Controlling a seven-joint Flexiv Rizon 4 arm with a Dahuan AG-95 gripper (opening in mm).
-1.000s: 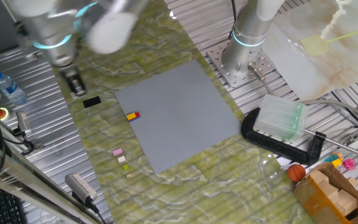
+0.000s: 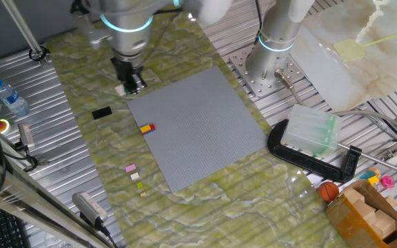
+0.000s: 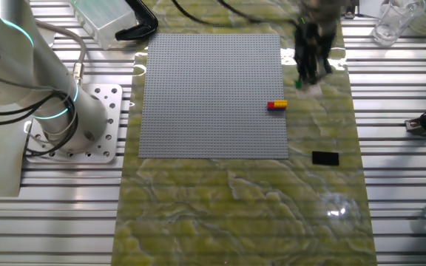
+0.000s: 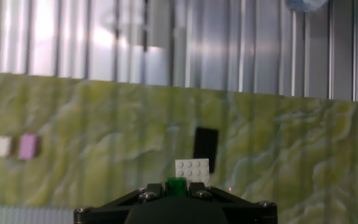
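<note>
My gripper is shut on a green brick (image 4: 176, 183) at the bottom of the wrist view. A white studded brick (image 4: 192, 168) sits against the green one and travels with it; how the two join is hard to tell. In exterior view 1 the gripper (image 2: 136, 84) is above the green mat, just off the upper left corner of the grey baseplate (image 2: 198, 131), with the white brick (image 2: 120, 89) at its fingertips. A small red, yellow and blue brick stack (image 2: 147, 128) sits on the baseplate's left edge.
A black rectangle (image 2: 102, 112) lies on the mat. Pink (image 2: 130, 168), white (image 2: 134, 176) and lime (image 2: 140, 184) bricks lie left of the baseplate. A black clamp (image 2: 309, 162) with a clear box (image 2: 311, 129) stands to its right. Most of the baseplate is bare.
The arm has swung right and slightly up in exterior view 1, from left of the black rectangle towards the baseplate corner, carrying the white brick. The loose bricks have stayed put.
</note>
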